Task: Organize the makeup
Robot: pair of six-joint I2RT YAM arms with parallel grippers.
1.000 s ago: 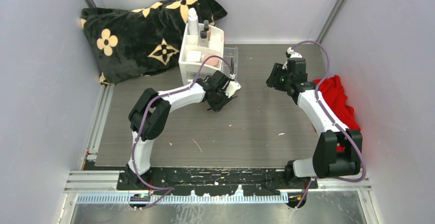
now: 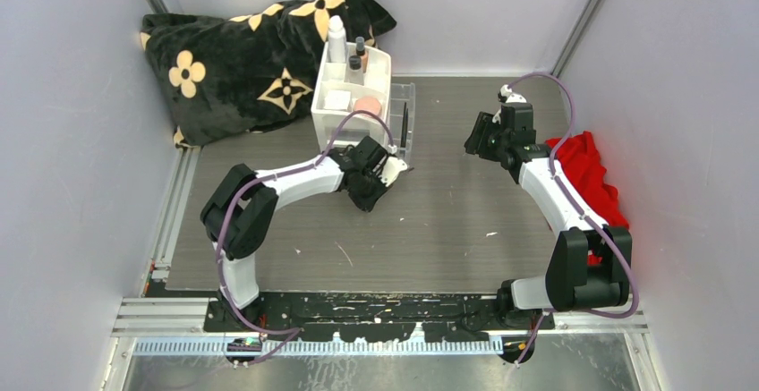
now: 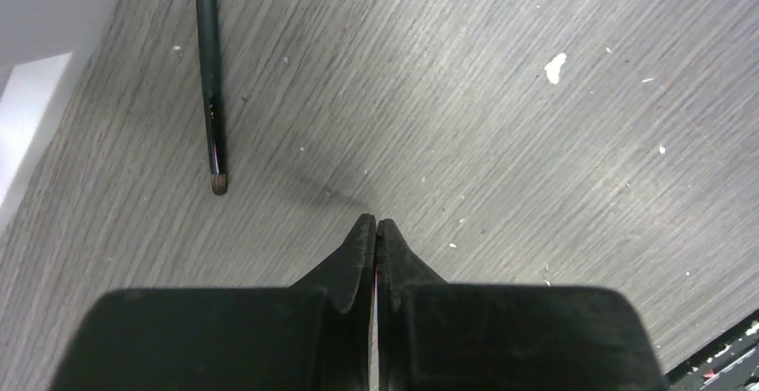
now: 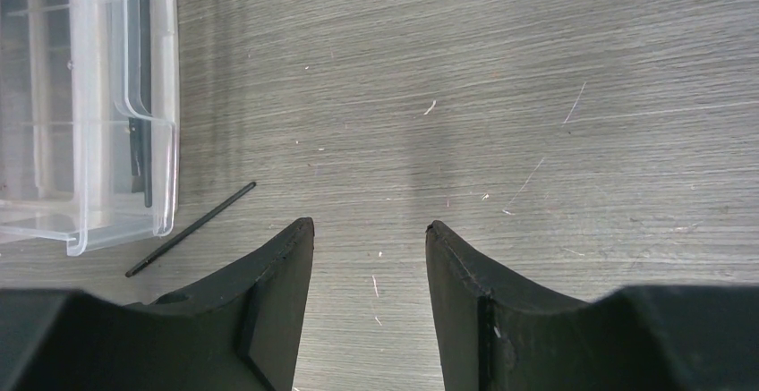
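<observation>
A thin black makeup brush lies on the table beside the organizer's drawer; in the right wrist view the same brush [image 4: 192,229] slants out past the drawer's front corner. My left gripper is shut, with nothing showing between its fingers, and is apart from the brush. From above, the left gripper [image 2: 369,203] hides most of the brush. The white organizer [image 2: 320,105] holds several bottles, a white box [image 2: 337,100] and a pink round item [image 2: 368,105]. Inside its clear open drawer [image 4: 85,185] lie dark slim sticks [image 4: 146,154]. My right gripper stands open and empty.
A dark patterned cushion [image 2: 233,78] fills the back left, against the organizer. Red cloth [image 2: 591,176] lies at the right wall under the right arm. The table's middle and front are clear apart from small pale marks.
The fingers of my left gripper closed without catching the thin black makeup brush, which still lies on the table. My left arm has drawn back left and toward the table's front, away from the drawer. Organizer and right arm have not moved.
</observation>
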